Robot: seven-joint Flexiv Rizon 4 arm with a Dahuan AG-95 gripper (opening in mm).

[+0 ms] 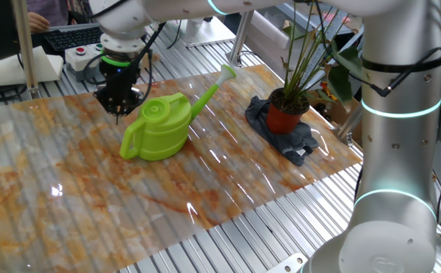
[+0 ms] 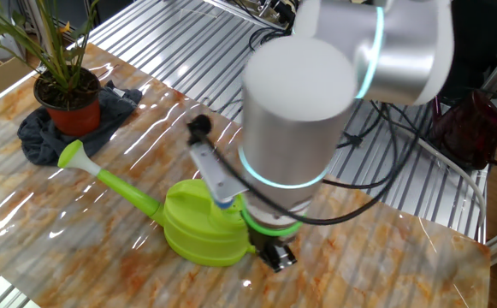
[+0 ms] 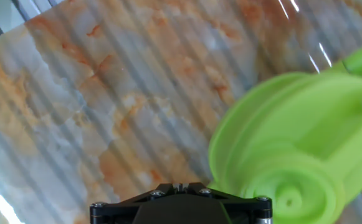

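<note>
A bright green watering can (image 1: 162, 130) stands upright on the marbled sheet, its spout pointing toward the plant. My gripper (image 1: 117, 120) hangs just behind the can's handle side, apart from it as far as this view shows. From the opposite side, the gripper (image 2: 284, 263) appears beyond the handle end of the can (image 2: 201, 229), and the arm hides part of the handle. In the wrist view the fingertips of my gripper meet, shut with nothing visible between them. The can's round cap and body (image 3: 293, 149) fill the right of that view.
A potted plant (image 1: 284, 117) sits on a dark cloth (image 1: 296, 145) beyond the spout. A control box with buttons (image 1: 86, 59) and a keyboard (image 1: 72, 38) lie behind the sheet. The marbled sheet (image 1: 61, 205) is clear at the front left.
</note>
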